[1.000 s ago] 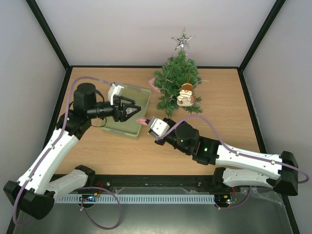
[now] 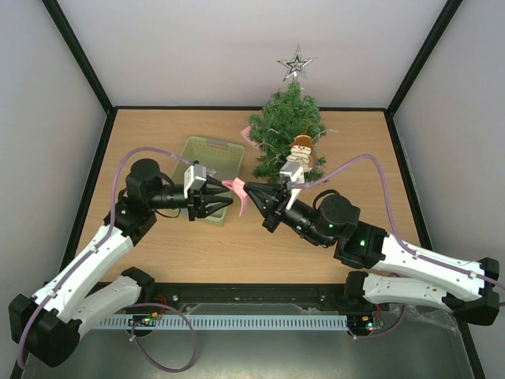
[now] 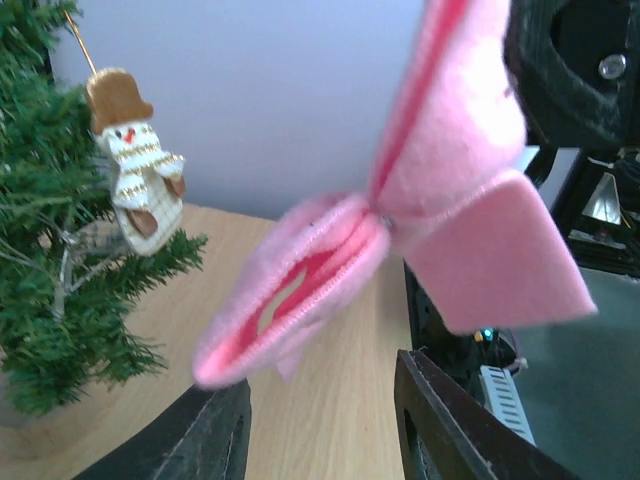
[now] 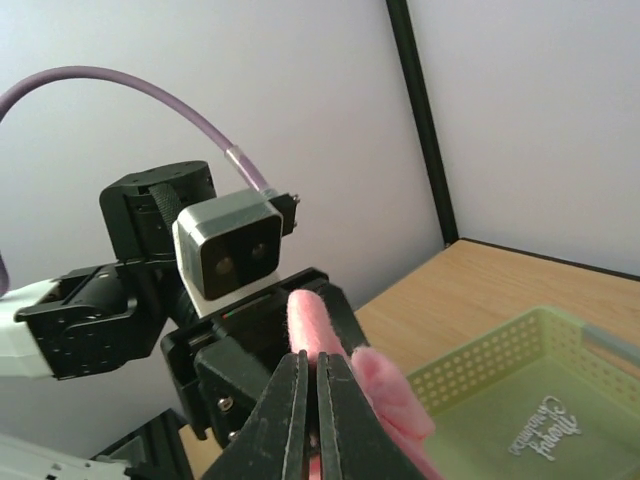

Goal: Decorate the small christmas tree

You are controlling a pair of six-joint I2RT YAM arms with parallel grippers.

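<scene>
A pink fuzzy ornament hangs from my right gripper; in the right wrist view my right gripper is shut on it. My left gripper faces it from the left, part open; in the left wrist view its fingertips sit just below the blurred pink piece. The small tree stands at the back right with a silver star on top and a snowman ornament on its front.
A green basket with a white lettered piece sits behind the grippers. The table is bare at its right and front.
My right gripper has risen and turned, raising the pink ornament. My left gripper has moved toward it, closing in from the left.
</scene>
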